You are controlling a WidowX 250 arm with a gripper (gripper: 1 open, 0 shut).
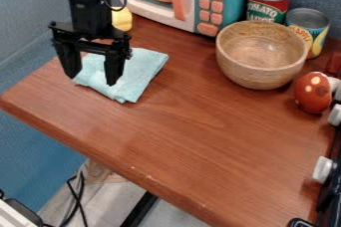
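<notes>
The black gripper (94, 70) hangs over the left part of the light-blue folded cloth (140, 72), at the left of the wooden table (186, 151). Its two fingers stand apart, pointing down. Whether either fingertip touches the cloth cannot be told. A yellow object (122, 20) at the back left is partly hidden behind the arm.
A toy microwave (213, 2) stands at the back, with a tomato can (266, 4), a second can (309, 30) and a wooden bowl (260, 62) to the right. A red egg-shaped object (312, 94) sits at the right edge. The table's front is clear.
</notes>
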